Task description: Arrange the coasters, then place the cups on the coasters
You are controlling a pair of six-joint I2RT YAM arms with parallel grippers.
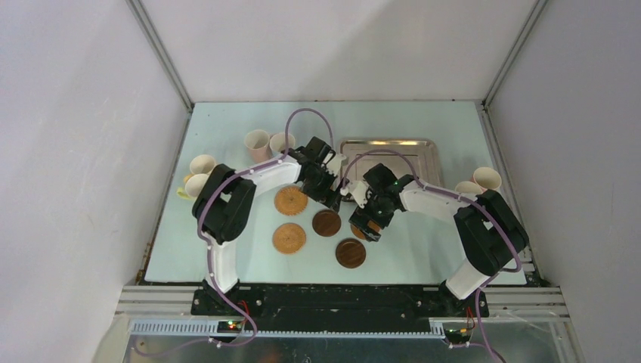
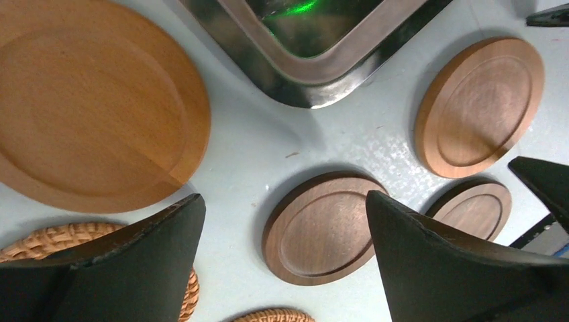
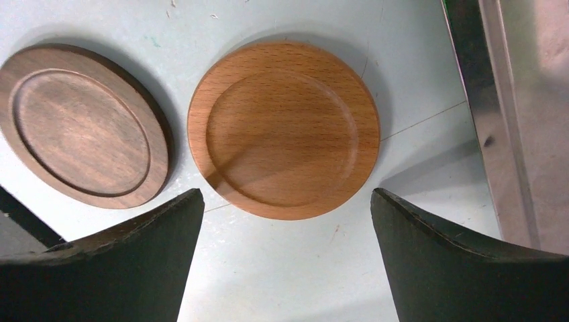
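Pale cups stand at both sides of the table in the top view, among them a pink one (image 1: 257, 145) at back left and a cream one (image 1: 487, 178) at the right. Woven coasters (image 1: 289, 238) and dark wooden coasters (image 1: 351, 253) lie in the front middle. My left gripper (image 1: 320, 197) is open and empty, above the table near a dark coaster (image 2: 322, 231). Open as well, my right gripper (image 1: 366, 224) hangs over a lighter wooden coaster (image 3: 288, 134), which shows between its fingers in the right wrist view.
Behind the grippers lies a metal tray (image 1: 429, 151), its left front corner close to both. The two grippers stand close together at mid-table. Clear table (image 1: 423, 253) shows at front right.
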